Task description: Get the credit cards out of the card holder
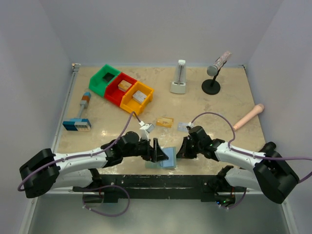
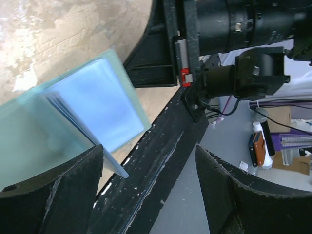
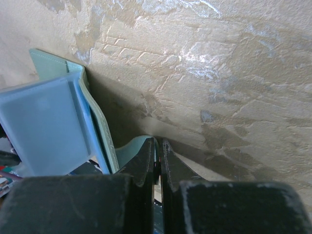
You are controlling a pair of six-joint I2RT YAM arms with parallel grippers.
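The card holder [image 1: 169, 158] lies spread open at the front of the table, with pale green covers and bluish sleeves. Over its left half, my left gripper [image 1: 157, 153] has its fingers apart. In the left wrist view, one finger [image 2: 80, 183] touches a raised stack of sleeve pages [image 2: 70, 119], and the space between the fingers looks empty. At the holder's right side, my right gripper is shut on the thin green closing strap. A gold card [image 1: 165, 122] and a pale card [image 1: 184, 126] lie on the table behind the holder.
Green [image 1: 100, 82], red [image 1: 116, 92] and yellow [image 1: 131, 103] bins stand at the back left. A white device [image 1: 179, 80] and a black stand [image 1: 211, 87] are at the back. Open table lies to the right of the cards.
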